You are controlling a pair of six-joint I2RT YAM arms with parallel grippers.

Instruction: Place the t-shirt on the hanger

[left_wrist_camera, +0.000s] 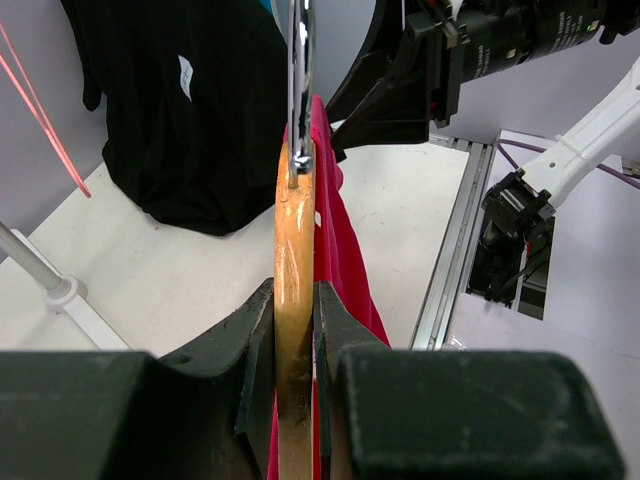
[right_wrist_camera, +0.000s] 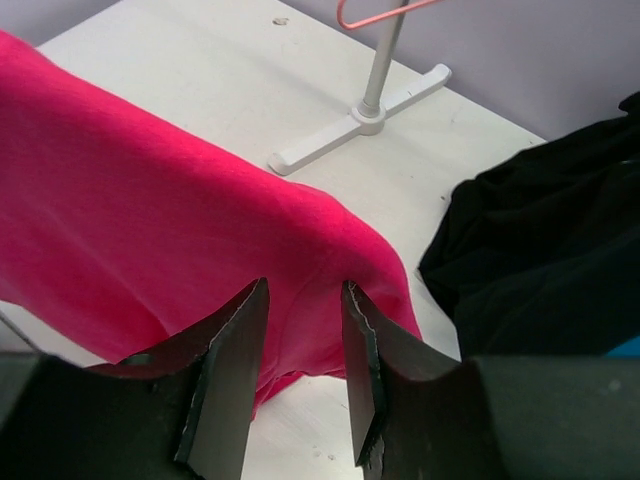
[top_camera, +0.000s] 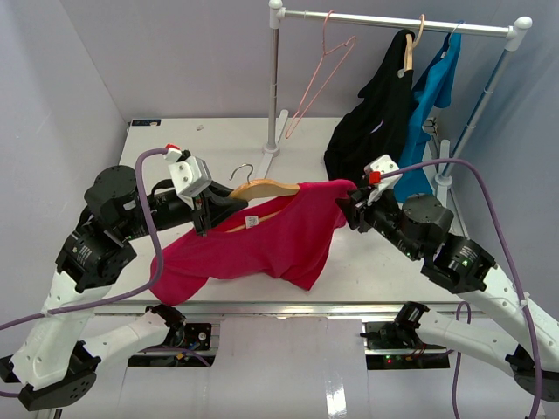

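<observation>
The red t-shirt [top_camera: 253,253] lies stretched over the white table, raised at its right end, with the wooden hanger [top_camera: 271,189] at its neckline, the metal hook standing up. My left gripper [top_camera: 216,205] is shut on the hanger's end, the wood [left_wrist_camera: 294,240] upright in the left wrist view. My right gripper [top_camera: 351,205] is at the raised right shoulder of the shirt; in the right wrist view red fabric [right_wrist_camera: 170,230] fills the space beyond its fingers, and whether it grips the cloth is unclear.
A rail [top_camera: 393,21] at the back carries a pink hanger [top_camera: 319,70], a black garment [top_camera: 367,122] and a blue garment [top_camera: 428,96]. The black one hangs close behind my right gripper. Bare table [top_camera: 166,140] shows at back left.
</observation>
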